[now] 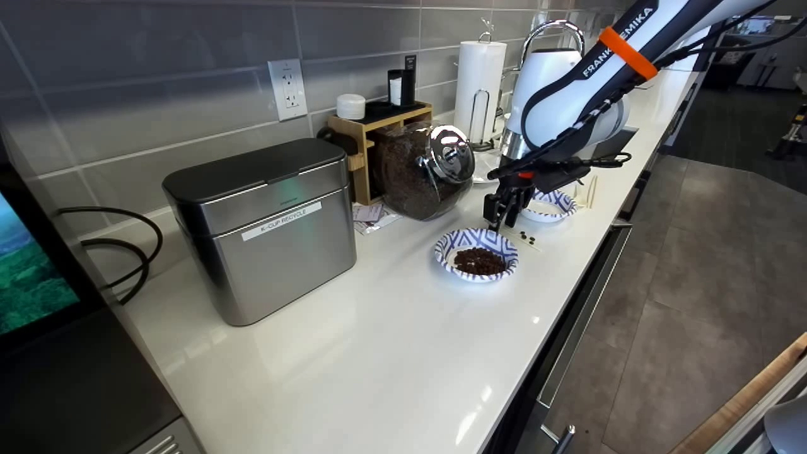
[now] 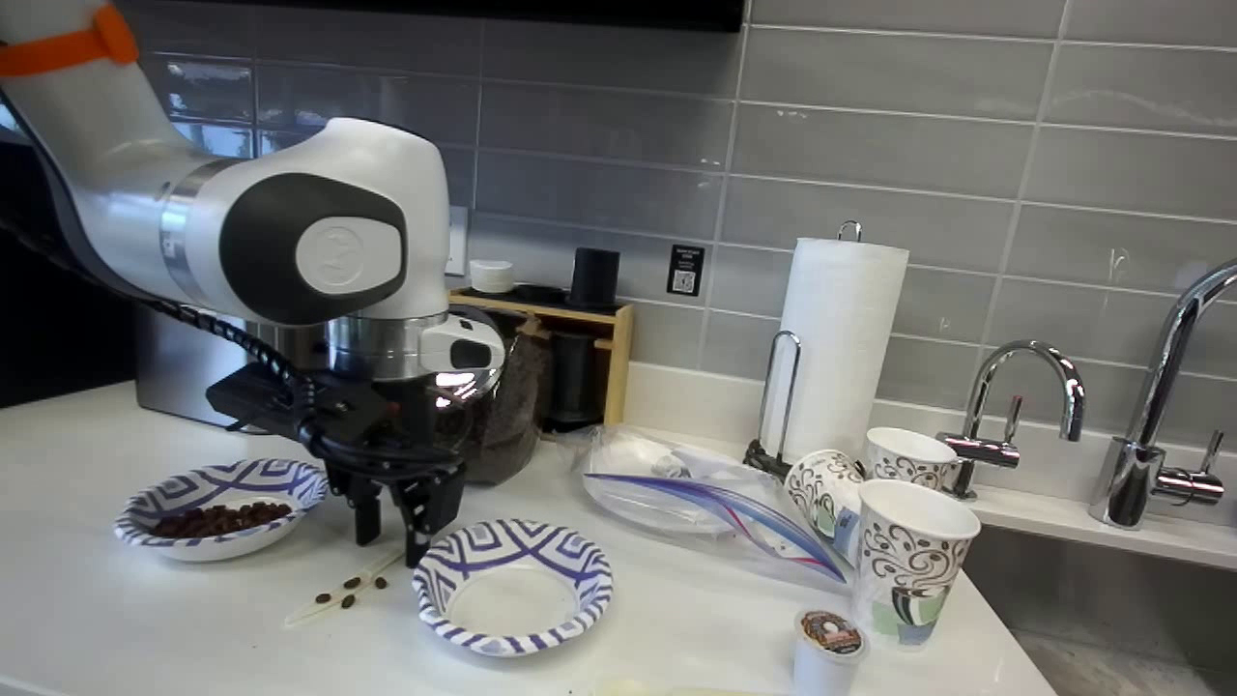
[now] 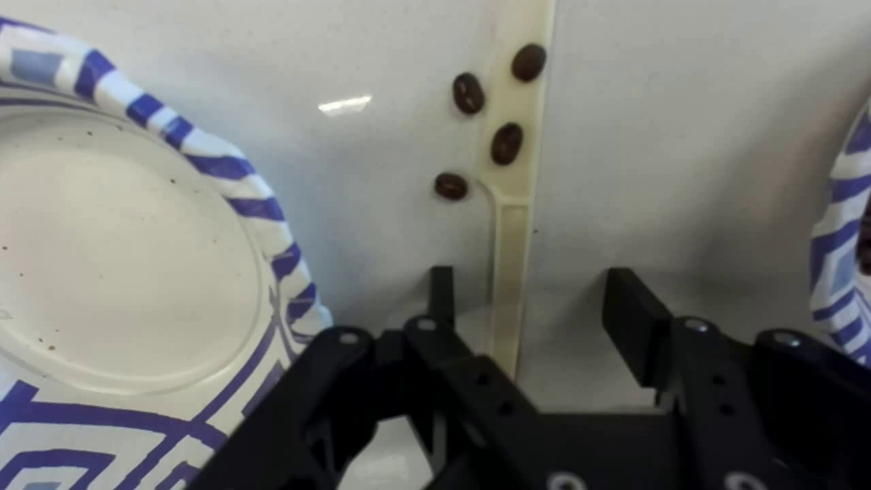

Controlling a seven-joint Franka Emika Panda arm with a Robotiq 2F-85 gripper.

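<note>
My gripper is partly open above the counter, its two black fingers apart on either side of a flat, pale stick [image 3: 510,269]. Neither finger touches the stick in the wrist view. Coffee beans lie at the stick's far end: two on it, such as this bean [image 3: 506,143], and two just beside it, such as this bean [image 3: 450,186]. The empty blue-and-white bowl [image 2: 512,586] stands on one side of my gripper. On the other side, a matching bowl [image 2: 220,545] holds a heap of dark beans [image 1: 480,261].
Close behind the arm are a large glass jar of beans [image 1: 416,170] and a wooden shelf [image 2: 620,360]. A plastic bag [image 2: 696,487], paper cups [image 2: 916,557] and a pod [image 2: 828,655] occupy the sink side. The counter [image 1: 363,363] before the steel bin [image 1: 280,250] is clear.
</note>
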